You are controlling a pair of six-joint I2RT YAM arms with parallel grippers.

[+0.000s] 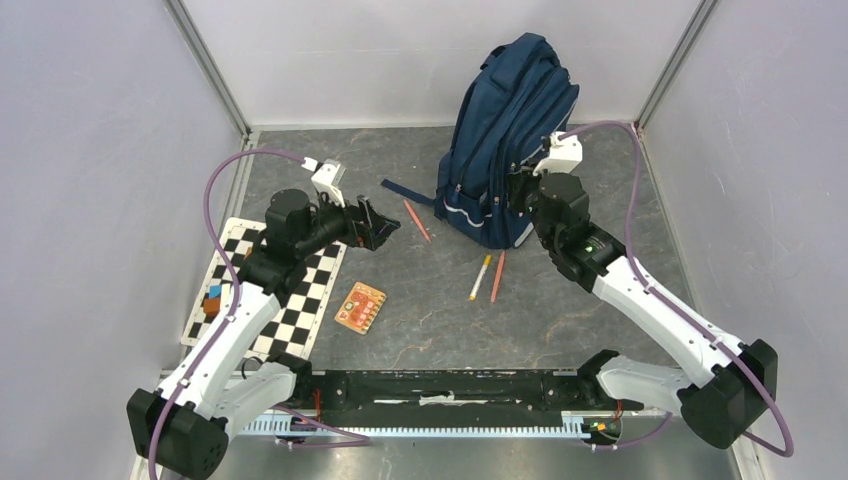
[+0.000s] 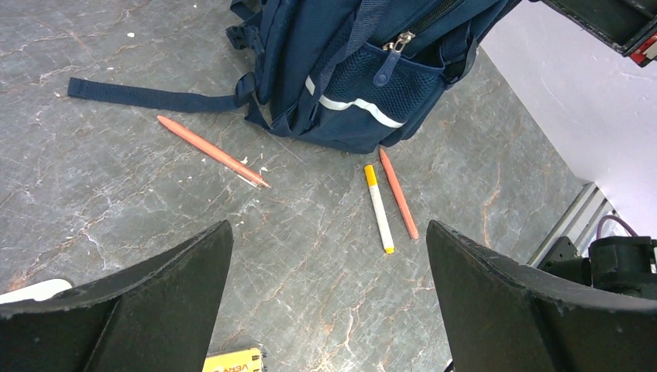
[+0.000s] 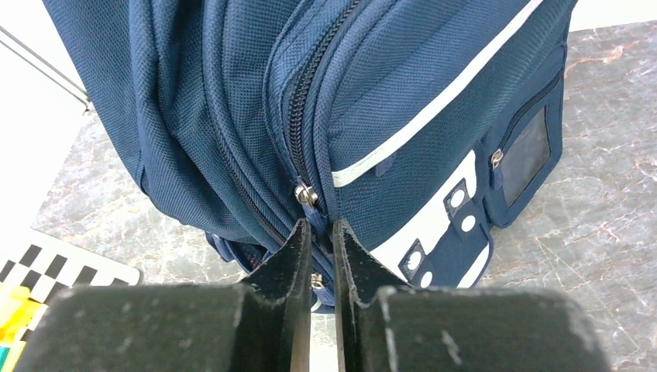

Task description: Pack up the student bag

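The navy backpack (image 1: 505,140) leans at the back of the floor, its lower end toward me. In the right wrist view my right gripper is at its side, fingertips a narrow gap apart around a blue zipper pull (image 3: 315,218). Whether they grip the pull cannot be told. The metal slider (image 3: 305,194) sits just above them on the black zipper (image 3: 297,116). Left of the bag, over bare floor, my left gripper stands wide open and empty. Two orange pens (image 2: 213,151) (image 2: 399,194) and a yellow-and-white marker (image 2: 379,211) lie before the bag.
An orange notebook (image 1: 361,307) lies front left. Beside it is a black-and-white checkered board (image 1: 313,300), partly under my left arm. The bag's loose strap (image 2: 147,94) stretches left along the floor. Clear floor shows at front centre and on the right.
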